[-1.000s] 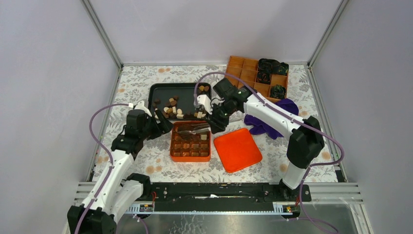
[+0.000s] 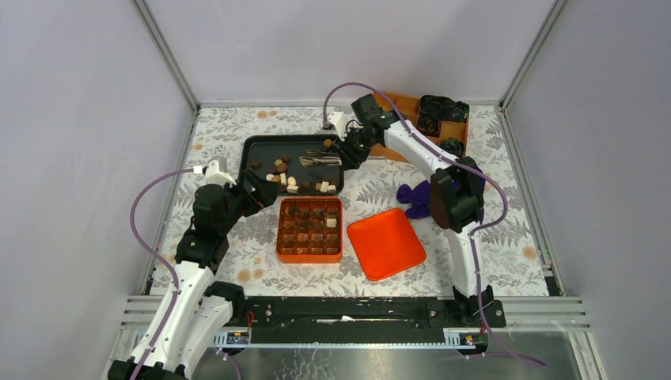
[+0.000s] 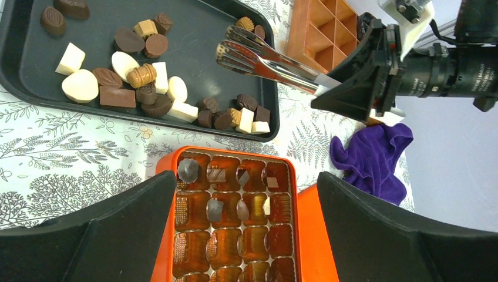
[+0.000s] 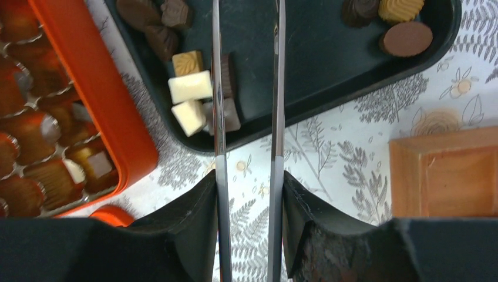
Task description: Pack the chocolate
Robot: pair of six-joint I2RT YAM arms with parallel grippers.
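Note:
My right gripper (image 2: 348, 154) is shut on metal tongs, which reach over the dark tray (image 2: 293, 146) of loose chocolates; in the right wrist view the tong arms stand apart, with no chocolate visible between them. An orange box (image 2: 309, 257) with a compartmented insert sits in front of the tray, with pieces in several rear compartments. My left gripper (image 2: 257, 190) is open, above the left side between tray and box, with nothing visible between its fingers in the left wrist view.
A red square tray (image 2: 386, 244) lies right of the box. A purple cloth (image 3: 373, 158) is behind it, and a wooden organizer (image 3: 320, 32) with dark items stands at the back right. The left front of the table is clear.
The right gripper and tongs have moved back from over the orange box to over the dark tray. The left arm has shifted slightly left.

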